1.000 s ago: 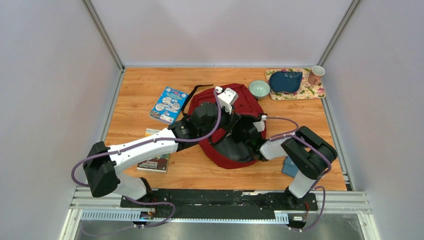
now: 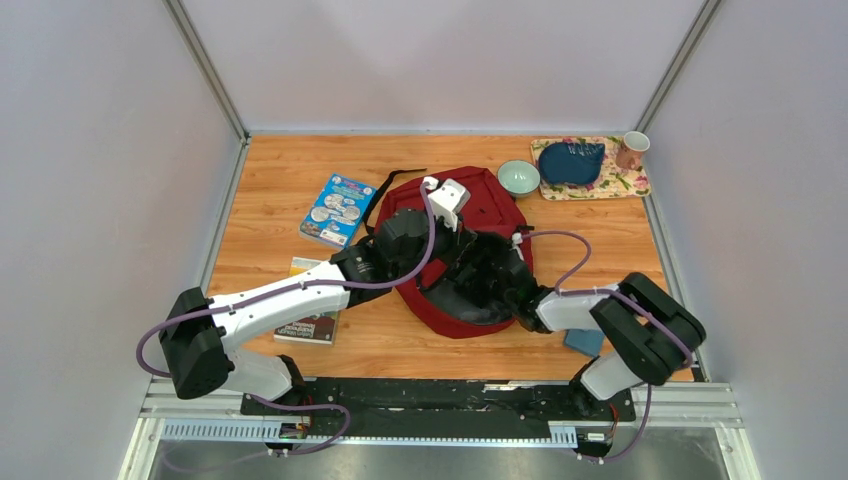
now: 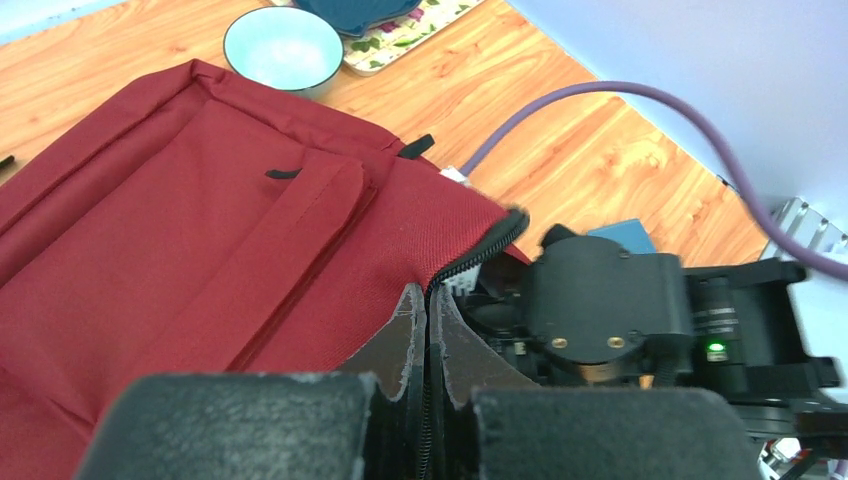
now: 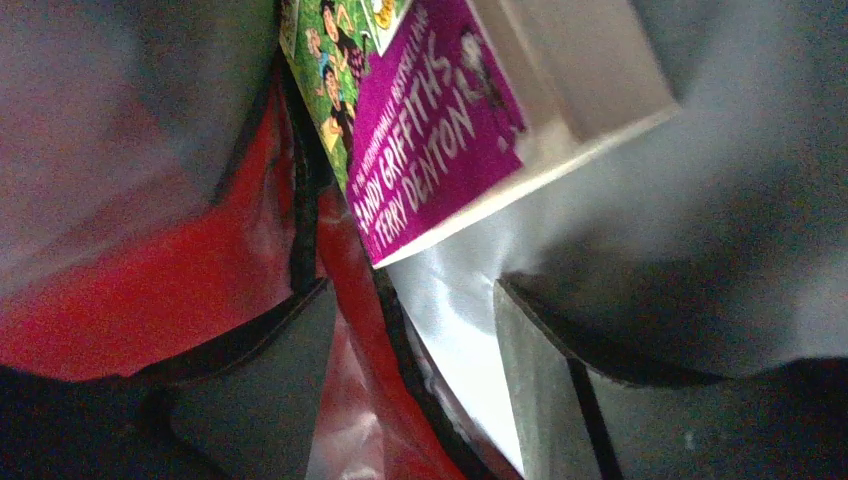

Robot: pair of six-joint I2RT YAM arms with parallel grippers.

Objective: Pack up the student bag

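The red bag (image 2: pixel 485 205) lies in the middle of the table with its dark inside showing at the front. My left gripper is shut on the zipped rim (image 3: pixel 485 248) of the bag, the fabric pinched between its tips. Inside the bag is my right gripper, open with a gap between its fingers. Ahead of those fingertips a thick book (image 4: pixel 440 130) with a purple and green cover stands in the bag, apart from them. From above, the arms hide that book and both gripper tips.
A blue book (image 2: pixel 338 208) and a brown-covered book (image 2: pixel 308 329) lie left of the bag. At the back right are a bowl (image 2: pixel 518 178), a floral tray (image 2: pixel 640 184), a blue pouch (image 2: pixel 570 163) and a cup (image 2: pixel 632 150). A small blue item (image 2: pixel 584 341) lies under the right arm.
The right gripper has shifted inside the bag. The left gripper has moved slightly left, keeping the rim.
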